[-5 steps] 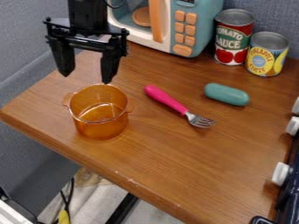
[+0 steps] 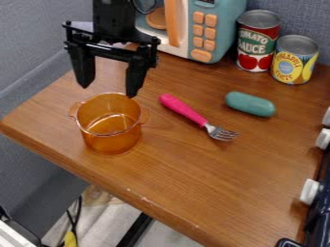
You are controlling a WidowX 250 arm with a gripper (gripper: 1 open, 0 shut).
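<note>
My black gripper [image 2: 110, 79] hangs open over the back left of the wooden table, above and behind an orange transparent pot [image 2: 108, 129], with nothing between its fingers. A fork with a pink handle [image 2: 184, 110] lies to the right of the pot, tines toward the front right. A teal oblong object [image 2: 250, 103] lies further right.
A teal toy microwave [image 2: 206, 34] stands at the back, beside a red-labelled can [image 2: 256, 43] and a yellow-labelled can [image 2: 294, 62]. A dark appliance with white knobs [image 2: 315, 208] is at the right edge. The front middle of the table [image 2: 206, 183] is clear.
My gripper has shifted slightly to the right over the last second. The objects on the table have not moved.
</note>
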